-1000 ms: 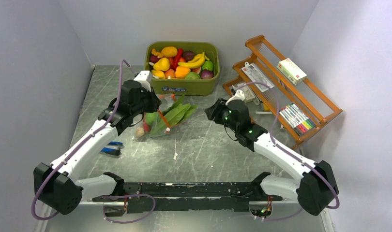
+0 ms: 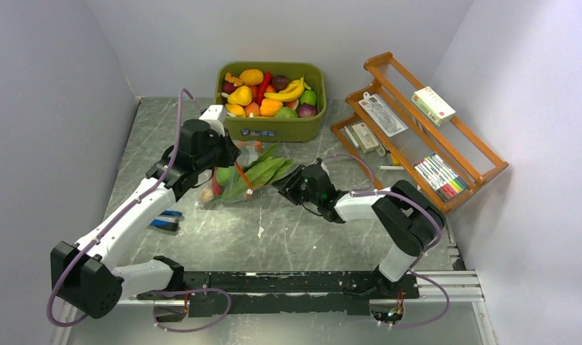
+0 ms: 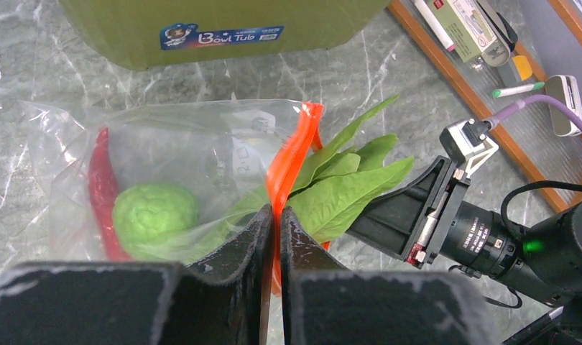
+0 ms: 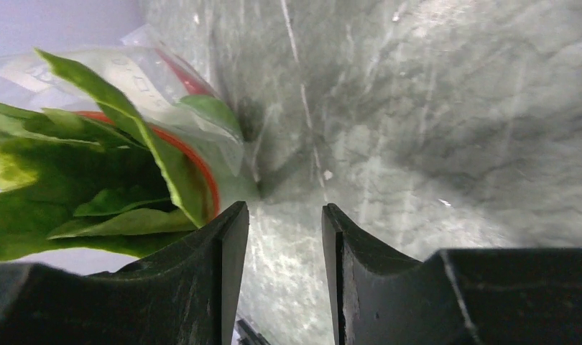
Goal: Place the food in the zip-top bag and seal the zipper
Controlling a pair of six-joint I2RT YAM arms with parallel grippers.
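Note:
A clear zip bag [image 3: 209, 136] with an orange zipper rim [image 3: 289, 162] lies on the table, its mouth facing right. Inside it are a red pepper [image 3: 103, 187] and a round green vegetable [image 3: 155, 213]. The leafy green vegetable [image 3: 349, 194] is only partly in, its leaf ends sticking out past the orange rim. My left gripper is shut on that rim. Close to the protruding leaves, my right gripper stands open with nothing between its fingers; in its wrist view the leaves [image 4: 94, 172] lie left of the fingers.
A green tub [image 2: 274, 129] of assorted produce stands behind the bag. To the right is a wooden rack [image 2: 396, 122] with boxes and markers. A blue and black object [image 2: 166, 221] lies at the left. Table in front of the bag is bare.
My right arm has moved left, bringing its open gripper from bare table up to the leaf ends. The left gripper and the bag have stayed nearly still.

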